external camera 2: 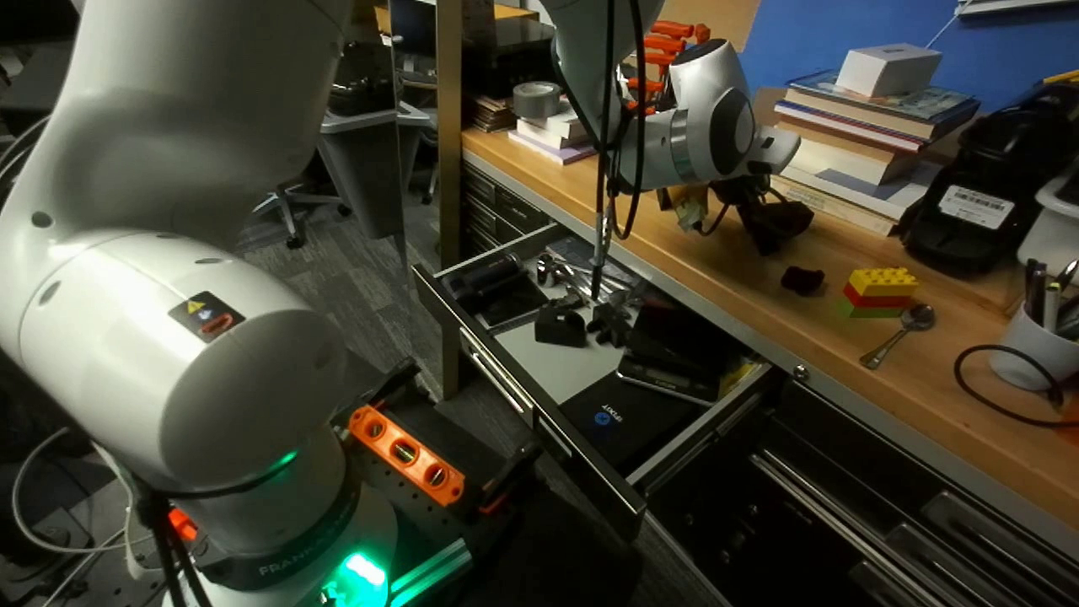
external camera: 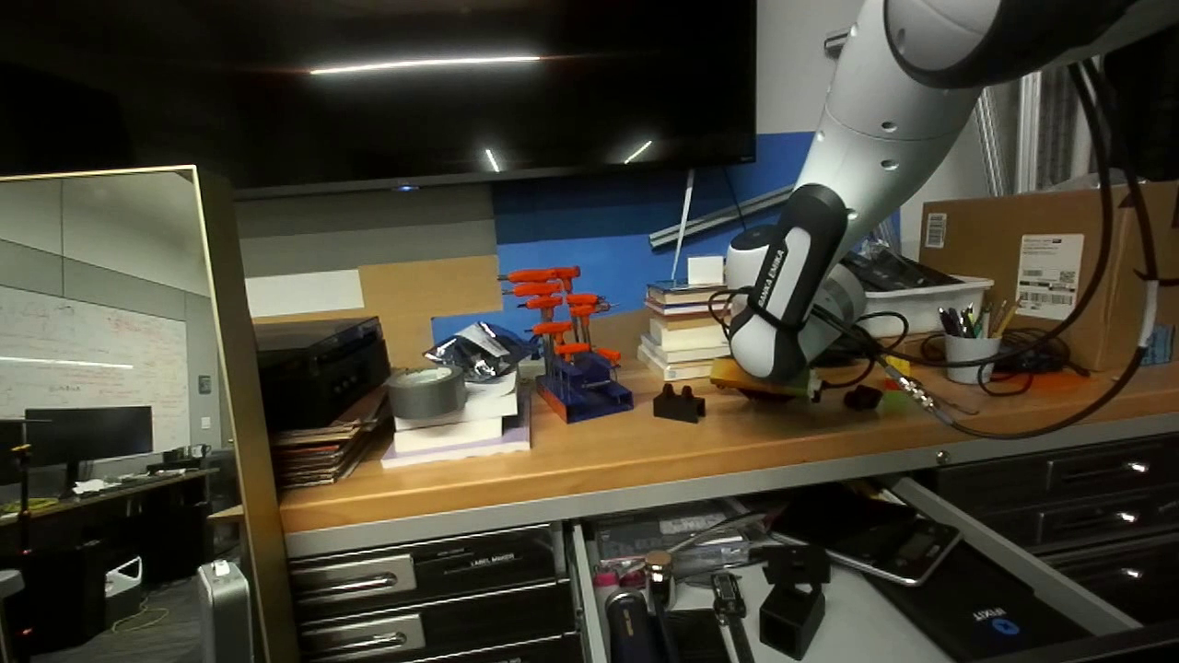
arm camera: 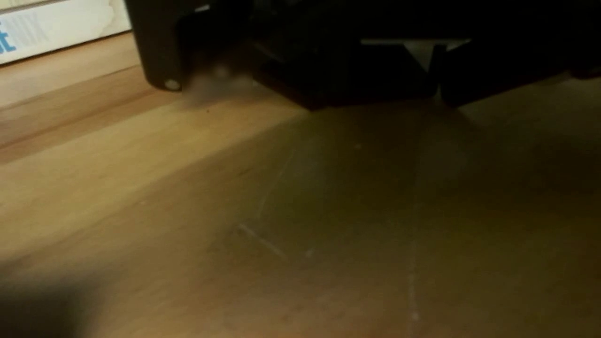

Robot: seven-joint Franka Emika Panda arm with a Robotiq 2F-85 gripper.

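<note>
My gripper (external camera 2: 774, 228) is low over the wooden worktop (external camera: 531, 481), in front of the book stack (external camera 2: 860, 152). The wrist of the arm hides most of it in exterior view 1, where a yellow piece (external camera: 729, 377) shows beside the hand. Dark shapes fill the top of the wrist view just above the wood. Finger edges and anything between them cannot be told apart there. A small black object (external camera 2: 803, 280) lies on the worktop to the right of the hand, near a yellow, red and green brick block (external camera 2: 880, 292) and a spoon (external camera 2: 900, 334).
Below the worktop an open drawer (external camera 2: 582, 435) holds several tools and a black scale (external camera 2: 673, 354). A black clip-like piece (external camera: 679, 404) and an orange-handled tool rack (external camera: 580, 387) stand left of the arm. A pen cup (external camera: 971, 355) is at the right.
</note>
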